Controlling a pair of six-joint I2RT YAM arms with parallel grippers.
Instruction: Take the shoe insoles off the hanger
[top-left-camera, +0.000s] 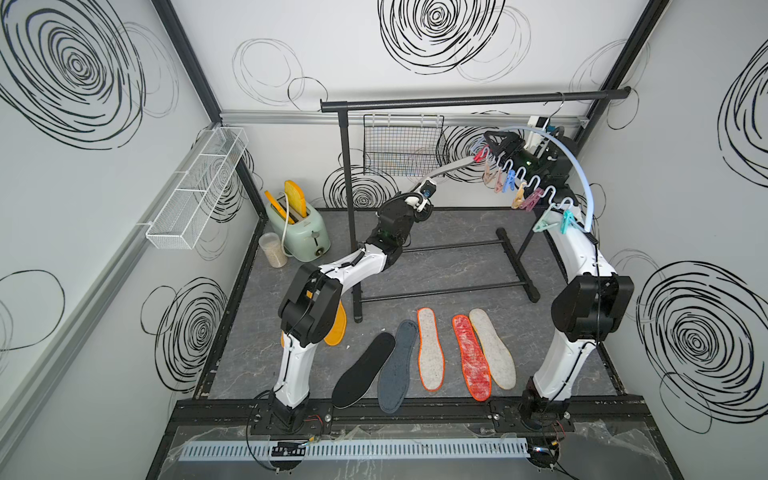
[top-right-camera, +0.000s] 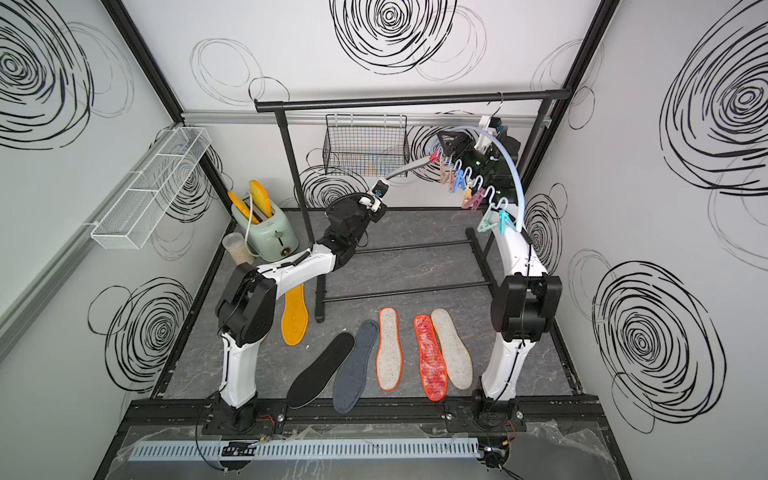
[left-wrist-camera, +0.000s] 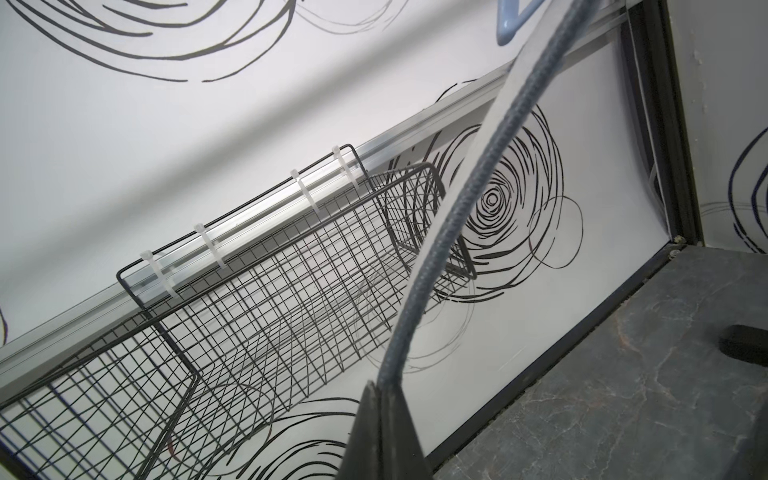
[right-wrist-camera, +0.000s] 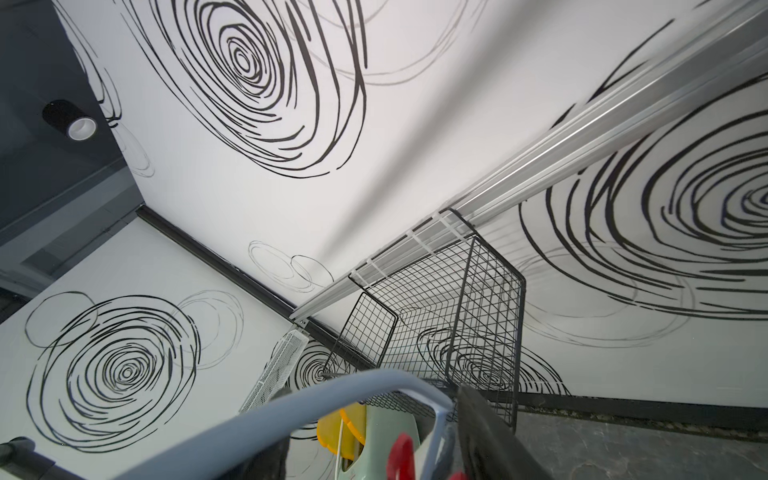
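Note:
A pale blue hanger (top-left-camera: 582, 180) with coloured clips hangs at the right of the rack's bar. From a red clip (top-right-camera: 434, 156) at its left end an edge-on grey insole (top-left-camera: 452, 166) stretches down-left to my left gripper, which is shut on its end. My right gripper is up at the hanger's left end by that red clip; in the right wrist view hanger frame and red clip lie between its fingers, and whether it grips them is unclear. Several insoles lie on the floor, among them black (top-left-camera: 363, 369), red (top-left-camera: 472, 360) and orange (top-right-camera: 293, 316).
The black rack (top-left-camera: 480, 100) spans the workspace. A wire basket (top-left-camera: 404, 144) hangs on the back wall, a white shelf (top-left-camera: 192, 192) on the left wall. A green toaster (top-left-camera: 308, 240) and a jar (top-left-camera: 272, 249) stand at back left. The floor under the rack is clear.

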